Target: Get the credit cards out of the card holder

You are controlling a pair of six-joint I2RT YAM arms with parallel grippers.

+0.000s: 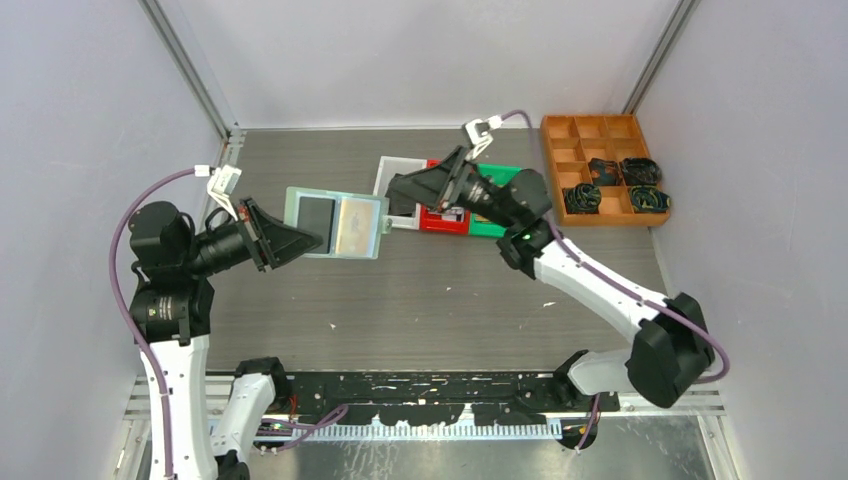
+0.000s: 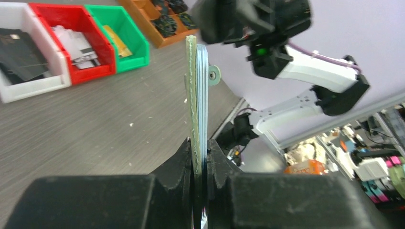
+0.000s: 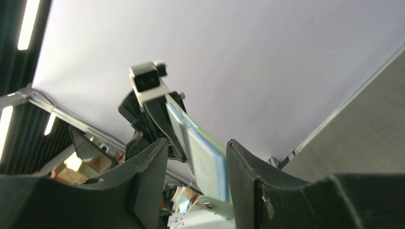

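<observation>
In the top view the pale green card holder (image 1: 292, 204) is spread flat above the table, a dark card (image 1: 316, 214) and a tan card (image 1: 356, 228) side by side in its pockets. My left gripper (image 1: 314, 243) is shut on its left part; edge-on in the left wrist view, the holder (image 2: 202, 95) rises as thin layers between the fingers. My right gripper (image 1: 396, 190) is apart from the holder, up and to its right. The right wrist view shows its fingers (image 3: 155, 171) spread, with the blurred holder (image 3: 207, 164) in front and nothing clearly gripped.
White bin (image 2: 9, 90), red bin (image 2: 90, 71) and green bin (image 2: 142, 47) stand in a row at the back, partly under my right arm in the top view. An orange compartment box (image 1: 600, 218) holds dark bundles. The table's front half is mostly clear.
</observation>
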